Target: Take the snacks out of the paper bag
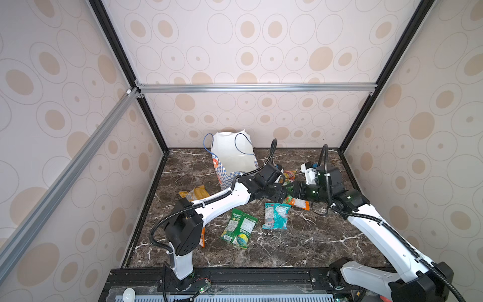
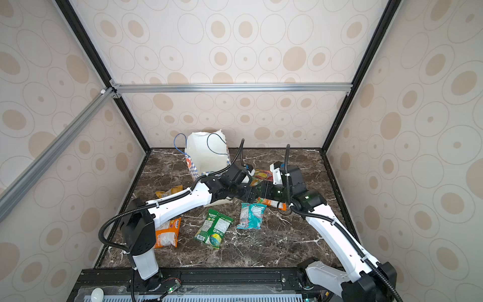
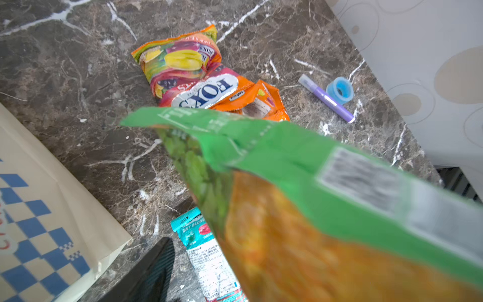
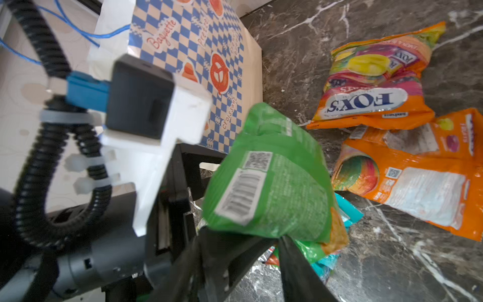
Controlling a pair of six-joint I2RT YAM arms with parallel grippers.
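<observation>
A green snack packet [image 4: 271, 196] is held up between the two arms, in front of the paper bag [image 1: 236, 158]. My right gripper [image 1: 295, 190] is shut on it. Facing it, my left gripper [image 1: 281, 195] is open beside the same packet. In the left wrist view one dark finger [image 3: 151, 271] shows apart from the packet, while the other is hidden behind it. The bag stands upright at the back; its open top shows the white inside. A Fox's packet [image 4: 372, 80] and an orange packet [image 4: 402, 176] lie right of the bag.
On the table in front lie a teal packet [image 1: 275, 216] and another green packet [image 1: 239, 229]. An orange packet [image 2: 168, 233] and a yellow packet [image 1: 194, 193] are at the left, near the left arm. A purple tube [image 3: 327, 98] and blue ring [image 3: 340, 90] lie at the right.
</observation>
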